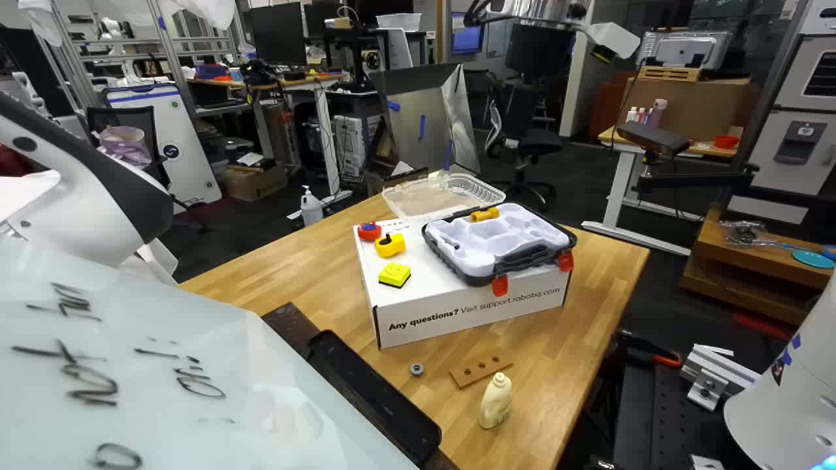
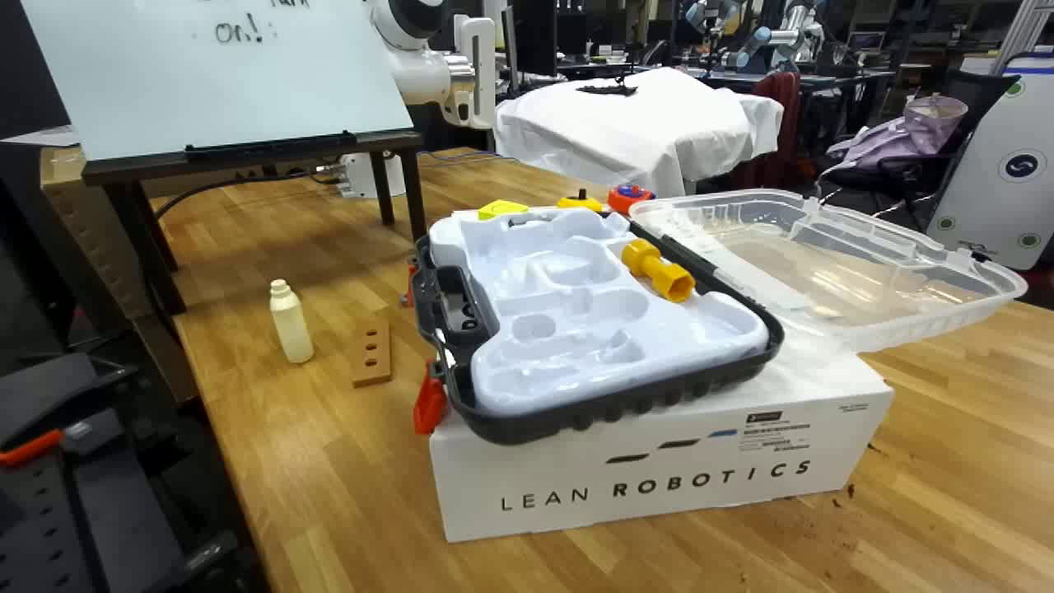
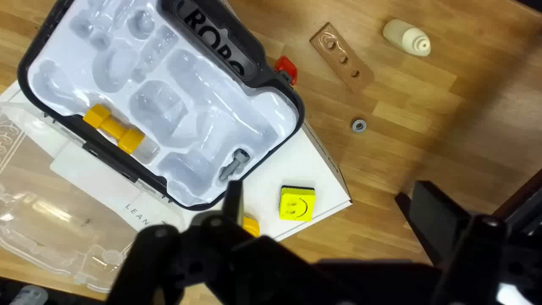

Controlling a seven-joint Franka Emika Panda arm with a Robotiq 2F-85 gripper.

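Observation:
My gripper stands open in the wrist view, its fingers wide apart above the table, with nothing held. Between and beyond them is a yellow smiley sponge (image 3: 297, 203) on the white box. The toolbox tray (image 3: 152, 109) lies open on that box, holding a yellow bolt-shaped piece (image 3: 114, 128) and a grey screw (image 3: 234, 164). On the wood rest a brown block with several holes (image 3: 341, 56), a small grey ring (image 3: 359, 125) and a cream bottle (image 3: 406, 37). The bottle stands upright in the exterior views.
A white box (image 1: 470, 320) supports the tray, with a yellow tape measure (image 1: 389, 245) and a red-blue one (image 1: 369, 231) on top. The clear lid (image 2: 840, 262) is folded back. A whiteboard (image 2: 217, 79) stands on the table. Bare wood lies around the bottle.

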